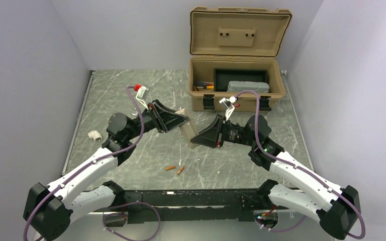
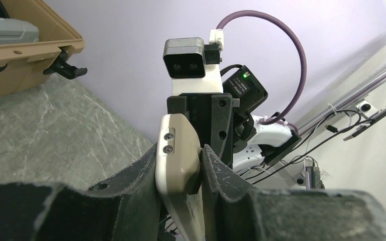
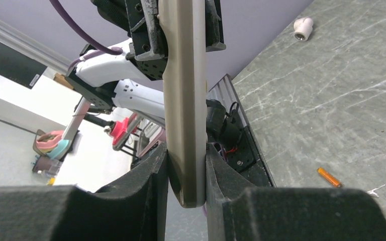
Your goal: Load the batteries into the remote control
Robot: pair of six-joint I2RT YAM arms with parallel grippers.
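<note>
The beige remote (image 1: 188,129) is held in the air between both grippers, tilted in the top view. My left gripper (image 1: 180,119) is at its upper end; in the left wrist view its fingers are on either side of the remote (image 2: 177,160), though whether they grip it is unclear. My right gripper (image 1: 195,139) is shut on the lower end, seen as a long beige body (image 3: 185,110) in the right wrist view. Two orange batteries (image 1: 170,167) lie on the table below, near the front; one (image 3: 329,177) shows in the right wrist view.
An open tan case (image 1: 200,103) holding a grey box (image 1: 248,87) stands at the back right. A white pipe fitting (image 1: 94,135) lies at the left. The front and middle of the grey table (image 1: 231,170) are mostly clear.
</note>
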